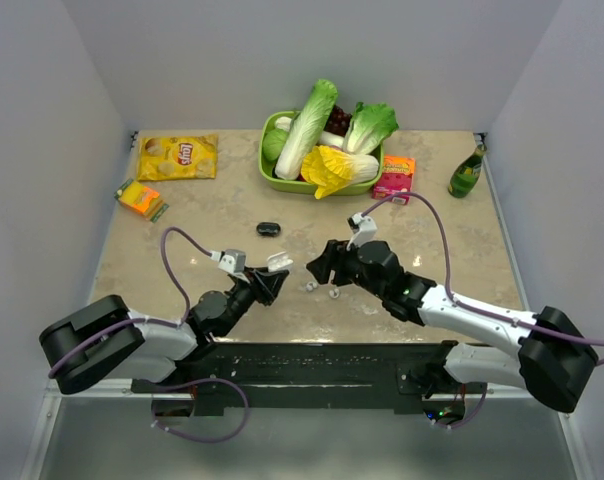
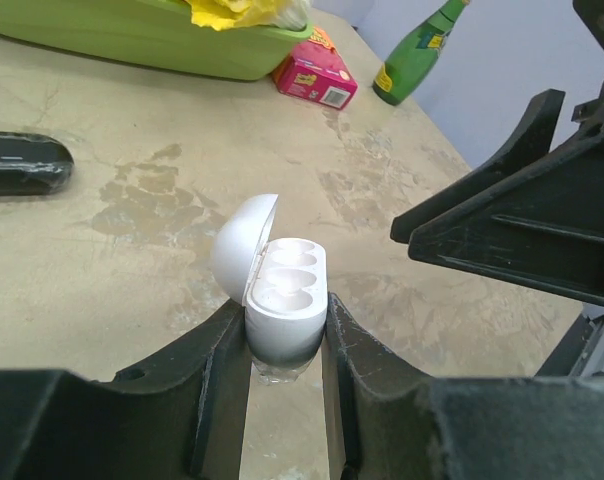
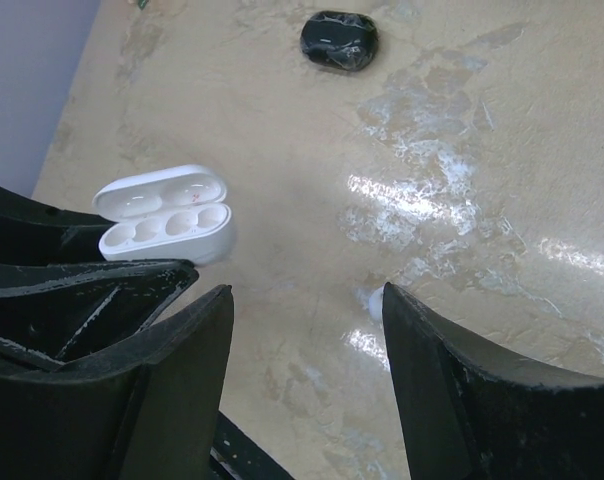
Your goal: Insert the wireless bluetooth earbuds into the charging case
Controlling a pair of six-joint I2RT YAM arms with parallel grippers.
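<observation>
My left gripper (image 1: 269,280) is shut on the white charging case (image 2: 284,310), held upright with its lid flipped open and empty round slots showing. My right gripper (image 1: 322,265) stands open just right of the case, nothing seen between its fingers. Two small white earbuds (image 1: 310,287) lie on the table below the right gripper in the top view; in the right wrist view one (image 3: 378,305) is partly hidden behind a finger.
A black oval object (image 1: 268,229) lies behind the grippers. A green basket of vegetables (image 1: 272,175), chips (image 1: 177,158), boxes (image 1: 392,177) and a bottle (image 1: 465,176) stand toward the back and sides.
</observation>
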